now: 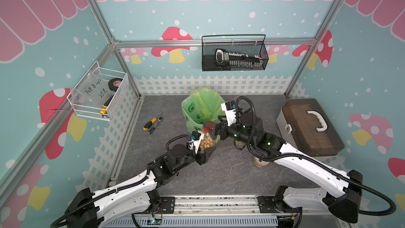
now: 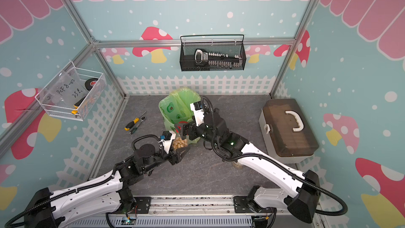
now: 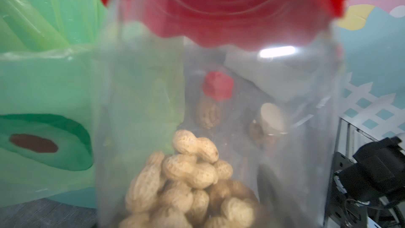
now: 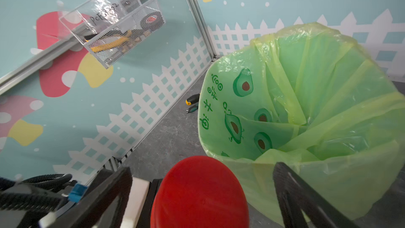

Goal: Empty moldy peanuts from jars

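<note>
A clear jar [image 1: 206, 142] with peanuts and a red lid is held by my left gripper [image 1: 205, 152] beside the green-lined bin; in the left wrist view the peanuts [image 3: 185, 177] heap in its lower part. My right gripper is open around the red lid, one finger on either side. Behind the right arm, a further jar [image 2: 237, 164] stands on the table, partly hidden.
A brown toolbox [image 1: 310, 130] sits at the right. A screwdriver [image 1: 150, 123] and a ratchet lie left of the bin. Wire baskets [image 1: 234, 54] hang on the walls. The front-middle table is mostly clear.
</note>
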